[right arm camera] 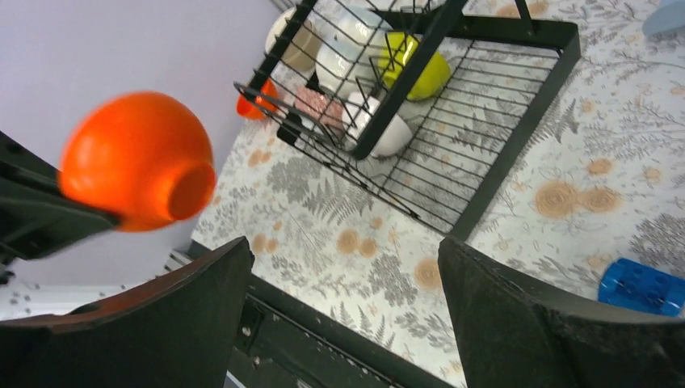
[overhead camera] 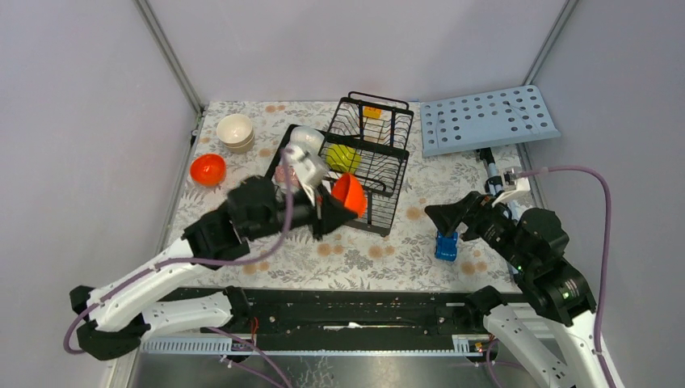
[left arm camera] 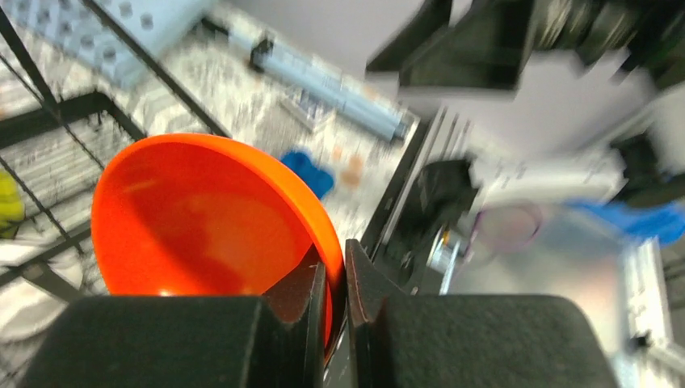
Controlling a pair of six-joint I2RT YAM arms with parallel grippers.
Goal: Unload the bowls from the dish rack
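Note:
An orange bowl [left arm camera: 194,214] hangs tilted from my left gripper, which is shut on its rim. In the top view that bowl [overhead camera: 350,194] is above the front of the black dish rack [overhead camera: 401,182]. Inside the rack, a yellow-green bowl [right arm camera: 420,69], a white bowl [right arm camera: 389,133], a pink patterned bowl [right arm camera: 320,105] and a pale bowl [right arm camera: 343,61] are visible. My right gripper stands open and empty, to the right of the rack. On the left of the table sit stacked cream bowls [overhead camera: 235,131] and another orange bowl [overhead camera: 208,170].
A blue object [overhead camera: 446,246] lies on the table near the right gripper. The grey perforated panel [overhead camera: 489,120] occupies the back right. Patterned table [overhead camera: 355,263] is bare in front of the rack.

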